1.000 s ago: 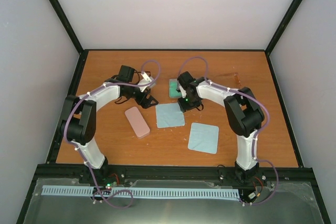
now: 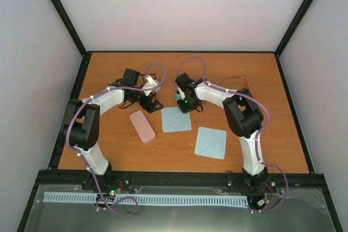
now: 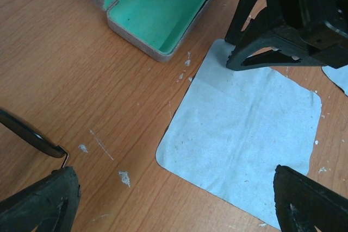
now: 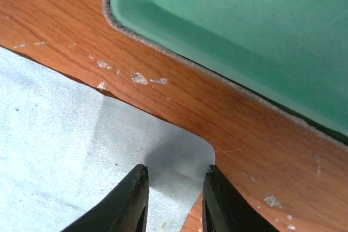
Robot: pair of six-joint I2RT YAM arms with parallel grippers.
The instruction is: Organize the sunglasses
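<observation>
My right gripper is low over the top corner of a light blue cloth [image 2: 175, 122], fingertips part open at that corner; whether they touch it I cannot tell. An open case with green lining [image 3: 152, 9] lies just behind that cloth, partly under the right arm in the top view. My left gripper stands open left of the cloth, nothing between its fingers. A dark thin frame [image 3: 30, 134], likely sunglasses, lies at the left of the left wrist view, partly hidden.
A pink case [image 2: 142, 126] lies front-left of the middle cloth. A second light blue cloth [image 2: 210, 143] lies front-right. The table [image 2: 283, 150] is otherwise clear at the right front and far left.
My right arm has moved left, its gripper shifting over the cloth's corner and covering more of the green case in the top view. The left arm has not moved.
</observation>
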